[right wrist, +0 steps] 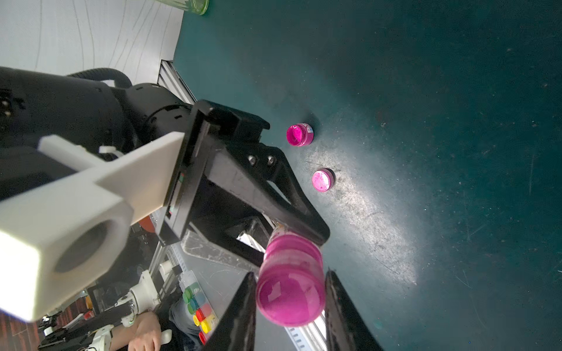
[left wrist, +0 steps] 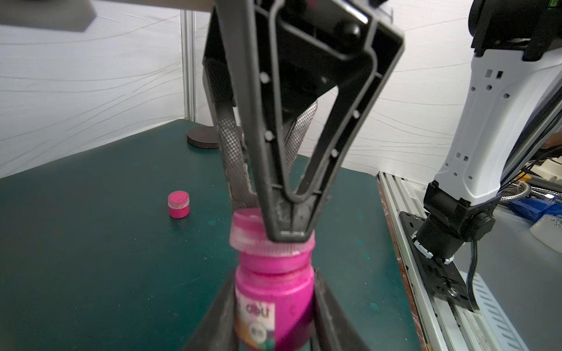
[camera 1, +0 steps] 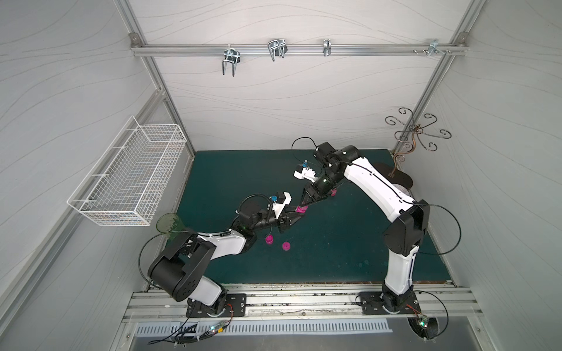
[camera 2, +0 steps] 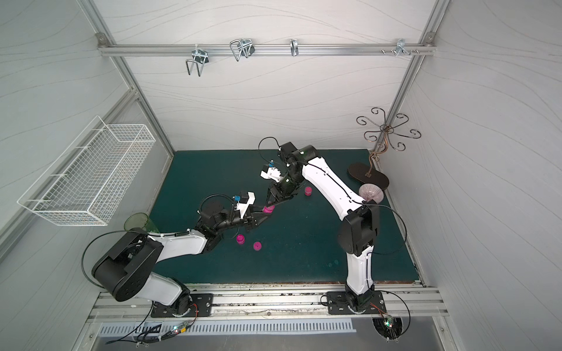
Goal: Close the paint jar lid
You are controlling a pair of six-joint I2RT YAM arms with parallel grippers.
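My left gripper is shut on the body of a pink paint jar (left wrist: 281,292), which stands upright in the left wrist view. A pink, translucent-rimmed lid (left wrist: 270,249) sits over the jar's mouth, looking slightly tilted, with a band of pink neck visible below its rim. From above, my right gripper is shut on that lid, whose top fills the gap between its fingertips in the right wrist view. Both grippers meet above the mat in the top left view. Whether the lid's thread has engaged cannot be seen.
On the green mat (camera 1: 351,245) lie an open pink jar (right wrist: 299,135) and a loose lid (right wrist: 322,180). A capped pink jar (left wrist: 178,204) stands farther right. A white wire basket (camera 1: 128,175) hangs at left; a metal stand (camera 1: 393,172) occupies the back right.
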